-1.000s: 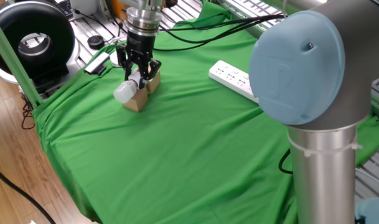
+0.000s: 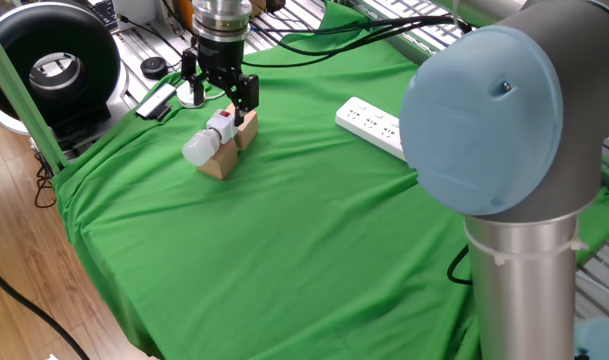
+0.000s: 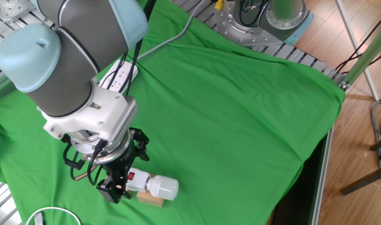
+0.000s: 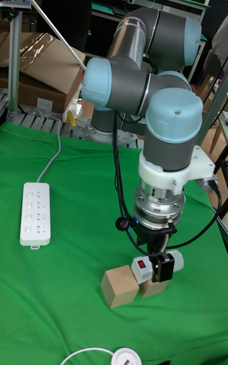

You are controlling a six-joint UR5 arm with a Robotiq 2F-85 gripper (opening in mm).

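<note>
A white bulb (image 2: 199, 148) with a frosted round end is fitted in a white holder (image 2: 222, 124) that carries a red switch. The two lie sideways across a pair of small tan wooden blocks (image 2: 222, 163). In the second exterior view, the bulb (image 3: 163, 187) points away from the arm, and the holder (image 3: 137, 179) lies by the fingers. My black gripper (image 2: 218, 106) is open, its fingers spread wide just over the holder end. From the third exterior view, one finger (image 4: 164, 268) hides part of the holder; whether it touches cannot be told.
A white power strip (image 4: 35, 214) lies on the green cloth (image 2: 284, 250), well apart from the blocks. A round white piece on a cable (image 4: 126, 356) sits near the cloth's edge. Much of the cloth is bare. A black ring-shaped device (image 2: 54, 68) stands beyond it.
My gripper has risen slightly and shifted a little left in the first exterior view, its fingers now appearing farther apart. The bulb, holder and blocks have stayed where they were.
</note>
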